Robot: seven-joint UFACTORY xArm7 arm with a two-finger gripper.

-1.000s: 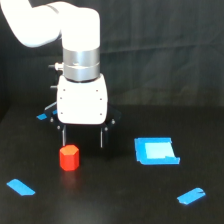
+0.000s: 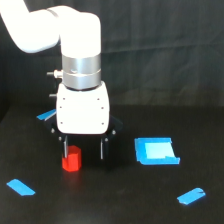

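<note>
A small red block [image 2: 72,160] is on the dark table, left of centre. My gripper [image 2: 84,155] points down over it, its fingers standing wide apart. The left finger [image 2: 65,147] overlaps the block's upper left edge in this view; whether they touch, I cannot tell. Most of the gap, towards the right finger [image 2: 103,148], looks empty.
To the right lies a blue square with a pale middle [image 2: 157,151]. Flat blue strips mark the table at the front left [image 2: 20,187] and front right [image 2: 191,196]. Another blue piece [image 2: 46,115] shows behind the gripper at left. The table's front middle is clear.
My gripper has come lower in the view, bringing its fingertips down to about the level of the red block's middle. The block appears very slightly further right. The fingers remain apart.
</note>
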